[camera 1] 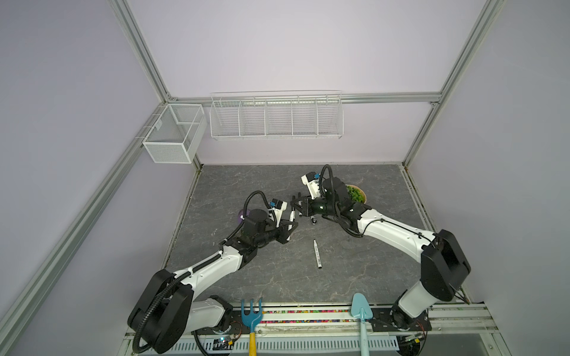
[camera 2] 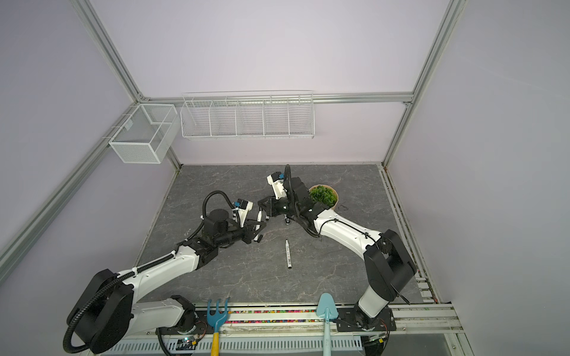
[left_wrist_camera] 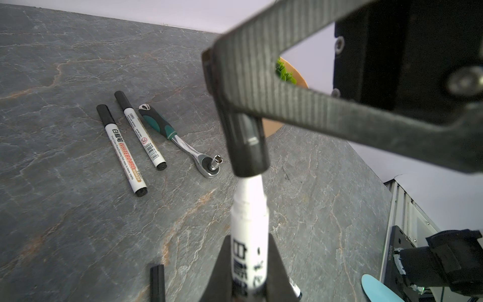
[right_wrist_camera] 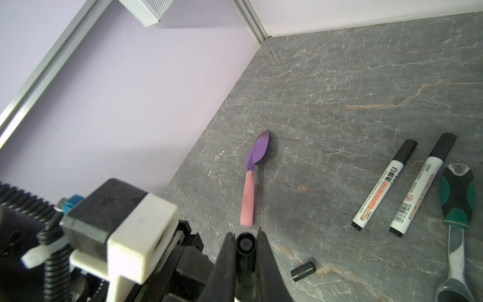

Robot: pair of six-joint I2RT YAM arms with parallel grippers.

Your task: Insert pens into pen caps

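Observation:
My left gripper is shut on an upright white marker [left_wrist_camera: 249, 221]. Just above it, my right gripper is shut on a black cap [left_wrist_camera: 246, 146], lined up over the marker's tip; whether they touch is unclear. In the left wrist view, two capped markers [left_wrist_camera: 123, 151] [left_wrist_camera: 143, 136] lie on the table. A loose black cap [right_wrist_camera: 303, 271] lies on the table in the right wrist view, and another white marker [camera 1: 317, 254] lies near the front middle.
A ratchet [left_wrist_camera: 161, 128] lies beside the capped markers, and a bowl of greens [camera 2: 323, 195] is behind the right arm. A purple spoon with pink handle [right_wrist_camera: 248, 201] lies at the left. Wire baskets [camera 1: 276, 115] hang on the walls.

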